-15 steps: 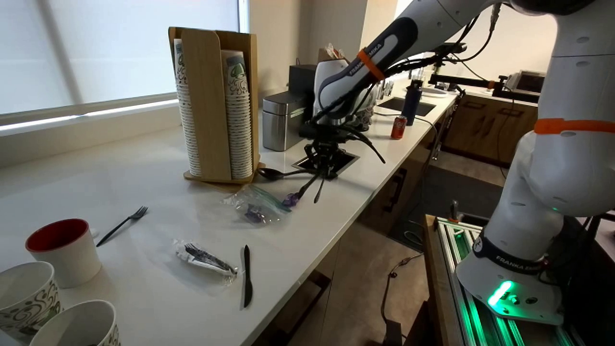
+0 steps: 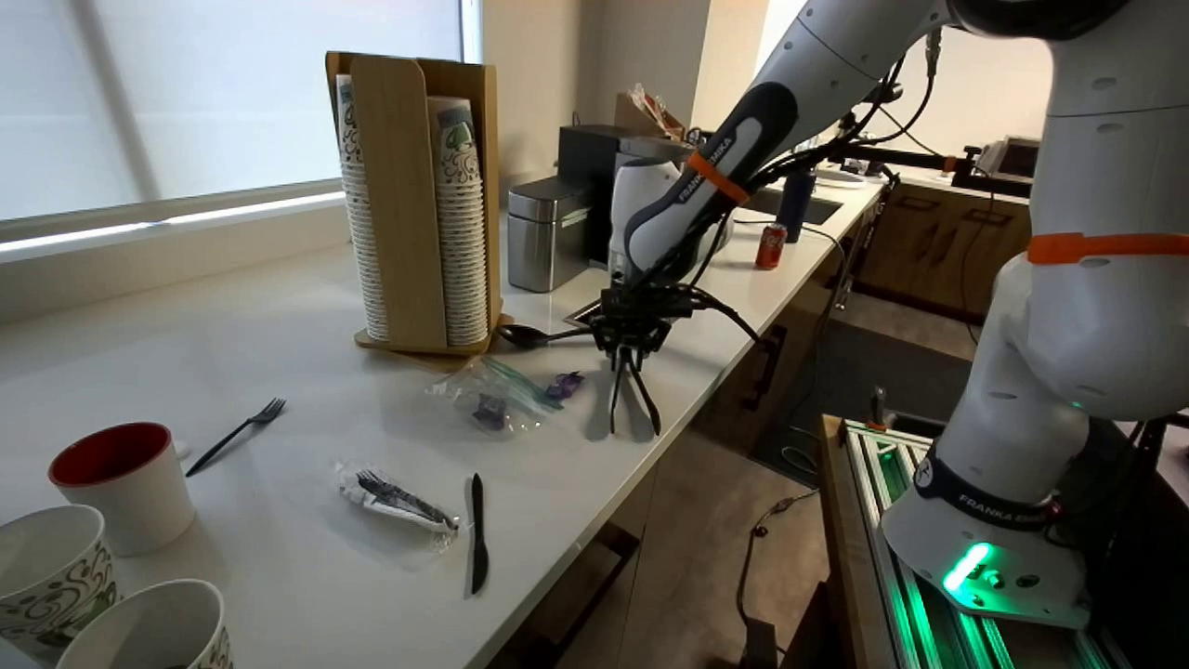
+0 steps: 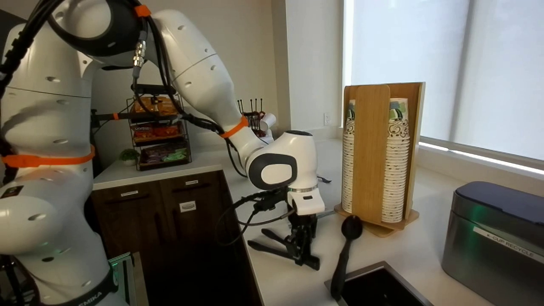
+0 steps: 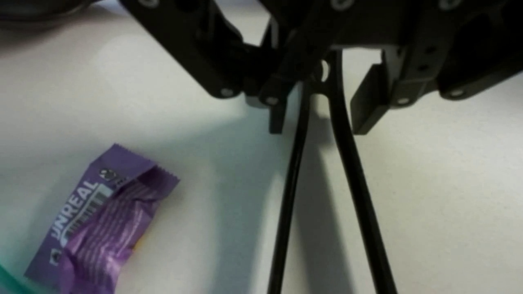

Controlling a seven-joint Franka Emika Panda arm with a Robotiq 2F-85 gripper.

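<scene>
Black tongs (image 4: pixel 355 164), two slim legs joined at one end, extend from beneath my gripper. In the wrist view the finger pads (image 4: pixel 370 100) stand apart on either side of the joined end, with gaps showing beside it, so my gripper looks part open around the tongs. In exterior view 2 the tongs (image 3: pixel 270 248) point toward the counter's front edge, low over the surface; whether they rest on it I cannot tell. A purple candy wrapper (image 4: pixel 105 215) lies left of the tongs.
A clear plastic bag (image 2: pixel 490 396) lies beside the wrapper. Behind it stands a wooden cup holder (image 2: pixel 396 212), with a black spoon (image 3: pixel 352 229) close by. A black knife (image 2: pixel 478 535), a fork (image 2: pixel 238 433) and cups lie nearer exterior camera 1.
My gripper and the tongs have come lower, over about the same spot. The tongs' legs have swung from the purple wrapper toward the counter's front.
</scene>
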